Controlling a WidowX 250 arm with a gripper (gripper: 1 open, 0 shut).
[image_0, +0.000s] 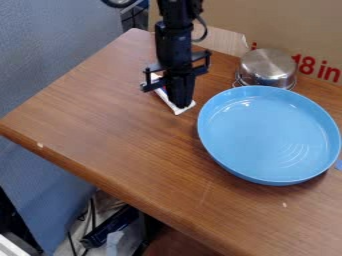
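Observation:
My black gripper (178, 88) points down over a white tube of toothpaste on the wooden table (94, 130). Its lower end covers the middle of that item, which shows on either side; whether the fingers touch or hold it is hard to tell.
A large blue plate (267, 135) fills the right of the table. Behind it stands a steel pot (267, 65), with a cardboard box (287, 25) at the back. The table's left part is clear, up to its edge beside a grey-blue surface.

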